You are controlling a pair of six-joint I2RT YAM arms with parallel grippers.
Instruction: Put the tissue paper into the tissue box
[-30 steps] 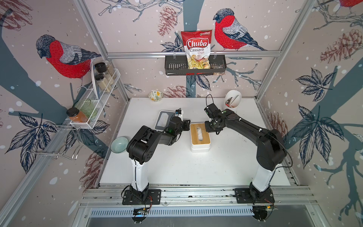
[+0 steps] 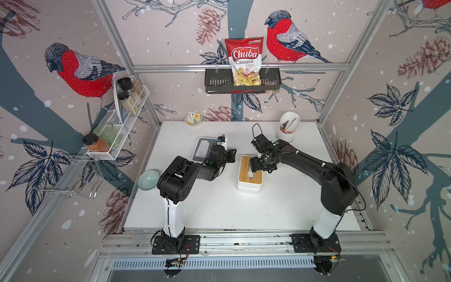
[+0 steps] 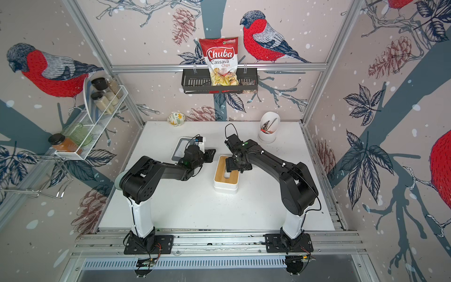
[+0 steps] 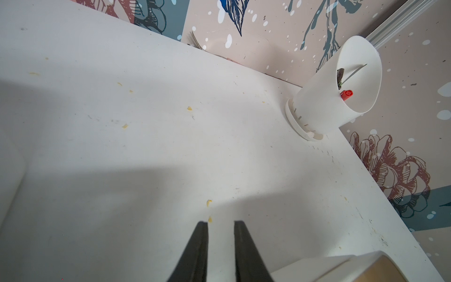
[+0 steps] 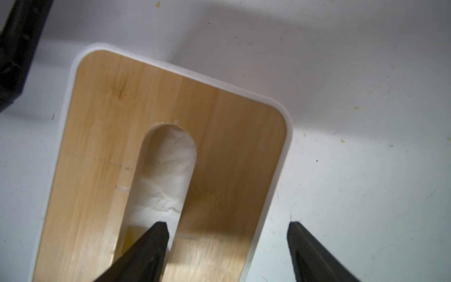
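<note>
The tissue box (image 2: 249, 190) is white with a wooden lid (image 5: 230, 141) and stands upright near the table's middle. Through the lid's long slot shows crumpled white tissue paper (image 5: 162, 174), with a bit of yellow beside it. Above the box's right side hangs my right gripper, its fingers well apart: one over the slot's lower part, the other beyond the box's edge. The box's right rim is visible between them. To the left of the box, my left gripper is slightly open, with empty space between its fingers; a box corner shows at the bottom right of that view.
Behind the left arm lies a grey tray (image 2: 203, 148). A white utensil holder (image 4: 324, 103) stands at the back right, a patterned bowl (image 2: 193, 119) at the back, and a green bowl (image 2: 148, 179) at the left. The table's front (image 2: 220, 211) is clear.
The box has shifted slightly right and toward the front. My right gripper has moved left over the box, now covering part of its slot. The left arm is still.
</note>
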